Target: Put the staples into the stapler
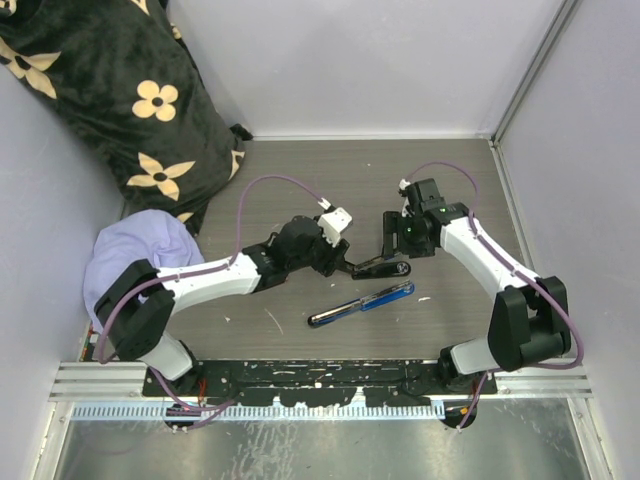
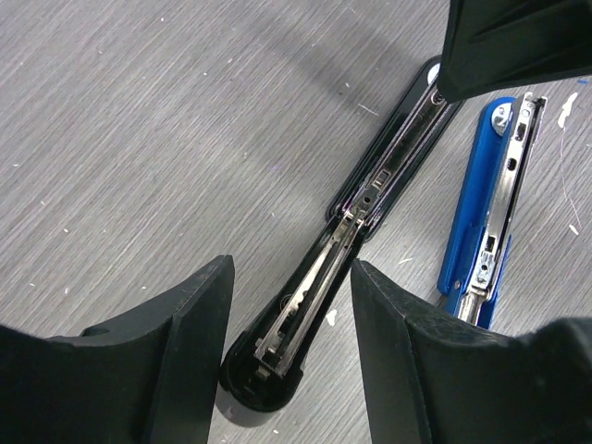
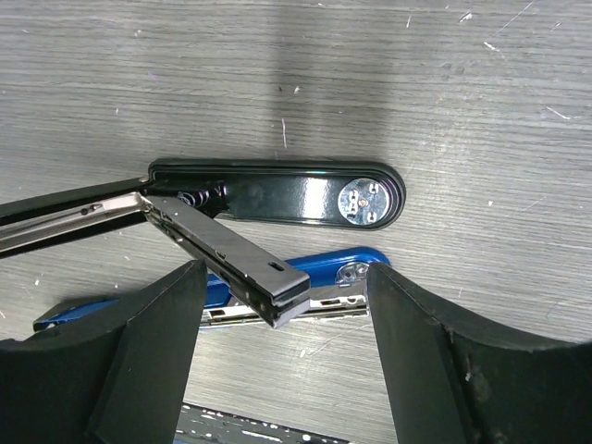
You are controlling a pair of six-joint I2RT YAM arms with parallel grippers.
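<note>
The black stapler [image 1: 395,270] lies opened out near the middle of the table. Its cover [image 2: 250,379] is folded back towards my left arm, with a metal strip along its inside. The metal magazine [image 3: 231,254] tilts up from the black base [image 3: 277,196], its free end in line with the gap of my right gripper, which is open. My left gripper is part open above the cover, fingers apart on either side of it in its view and not visibly touching. I cannot make out any loose staples.
A blue stapler [image 1: 362,304], also opened out, lies just in front of the black one. A purple cloth [image 1: 140,265] and a dark flowered cloth [image 1: 120,120] are heaped at the left. The back of the table is clear.
</note>
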